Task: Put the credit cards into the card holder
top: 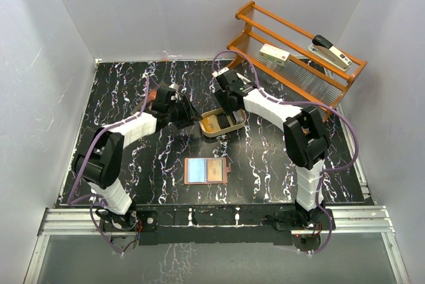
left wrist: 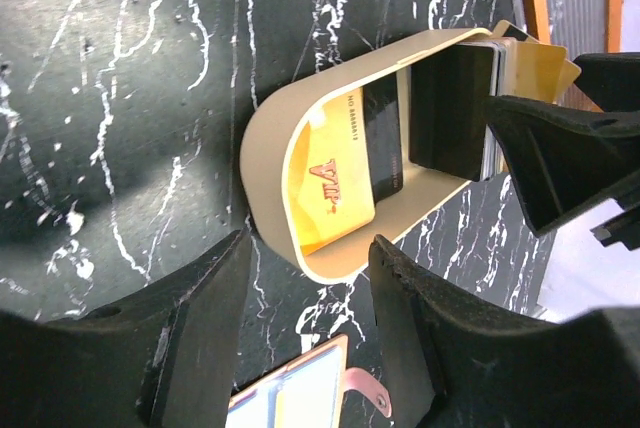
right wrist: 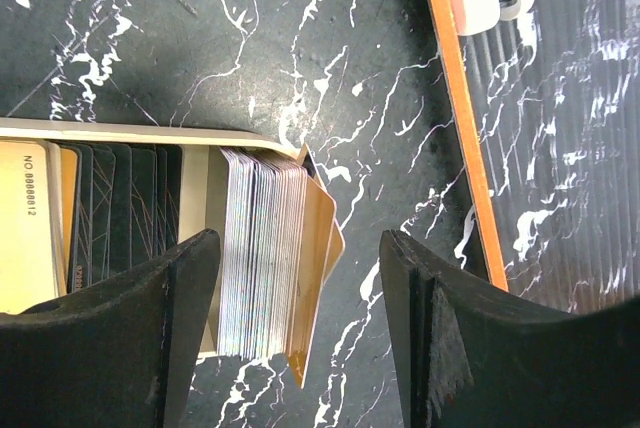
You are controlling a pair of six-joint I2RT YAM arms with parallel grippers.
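A beige oval tray [top: 211, 135] with inner compartments holds several upright cards. In the left wrist view, a yellow-orange card [left wrist: 335, 173] stands at the tray's left end, with dark cards [left wrist: 450, 113] farther along. The right wrist view shows a tight stack of thin card edges [right wrist: 262, 248] at the other end. The card holder [top: 206, 170] lies spread flat in front, one half light blue, the other tan. My left gripper is open and empty, just off the tray's left end. My right gripper, also open, hangs over the right end, its left finger overlapping the stack in view.
At the back right stands a wooden rack [top: 292, 48] carrying a stapler [top: 330, 52] and a small white box [top: 274, 53]. Behind the left gripper lies a brown item [top: 151, 95], partly hidden. Dark tabletop around the card holder is clear.
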